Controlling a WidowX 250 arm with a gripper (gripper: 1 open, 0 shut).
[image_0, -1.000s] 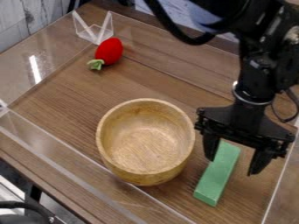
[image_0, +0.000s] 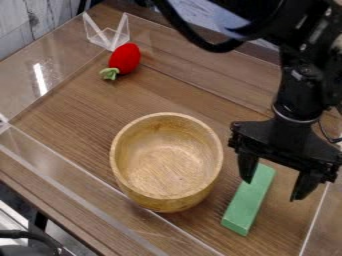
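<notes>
My gripper (image_0: 275, 160) is open, hanging at the right over the table with its two black fingers spread above the upper end of a green bar (image_0: 246, 208). The bar lies on the wooden table at the lower right, with nothing seen between the fingers. Left of it stands a large tan bowl (image_0: 128, 158), empty.
A red object with a green tip (image_0: 123, 60) and a clear plastic container (image_0: 106, 33) sit at the back left. The middle and left of the table (image_0: 80, 120) are largely clear.
My gripper has moved slightly to the right. The bar and bowl have not moved.
</notes>
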